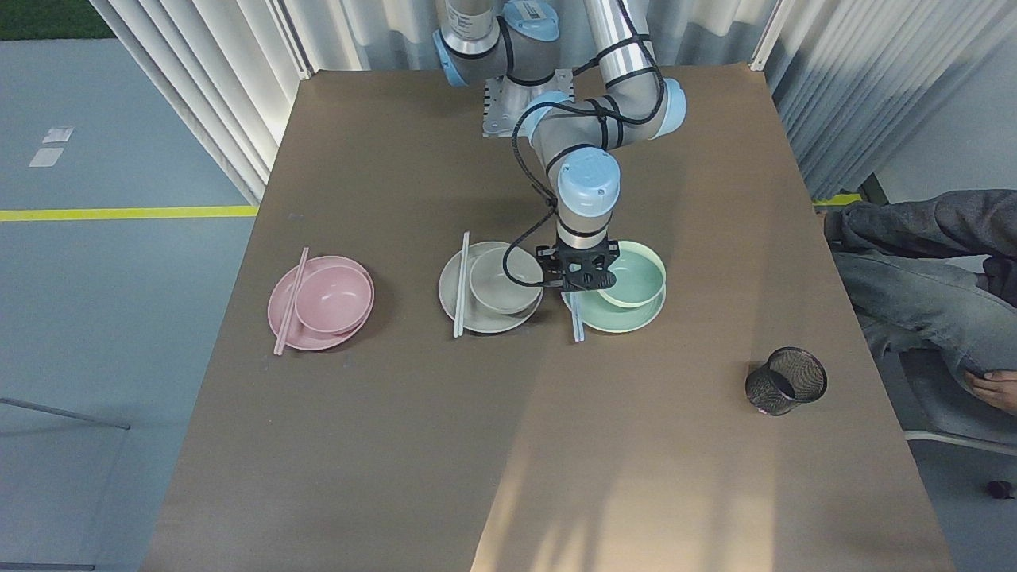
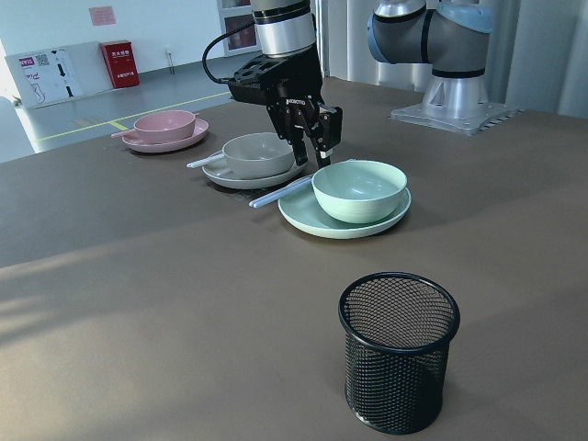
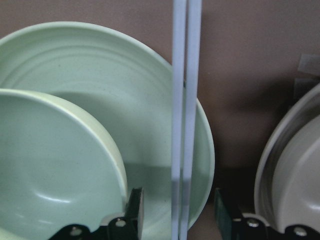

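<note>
My gripper hangs open low over a pair of pale blue chopsticks [image 3: 177, 100], which run along the edge of a mint plate [image 3: 115, 55] holding a mint bowl [image 3: 50, 165]; the fingers straddle the chopsticks, with nothing gripped. Beside them, in the front view, a white plate [image 1: 491, 321] carries a white bowl [image 1: 496, 286] and white chopsticks [image 1: 460, 286]. A pink plate [image 1: 310, 338] with a pink bowl [image 1: 335, 295] and pink chopsticks [image 1: 286, 314] sits at the left.
A black mesh cup [image 2: 395, 377] stands to the right front on the brown table [image 1: 429, 448]. The table's near part is otherwise clear. A person sits beyond the right edge.
</note>
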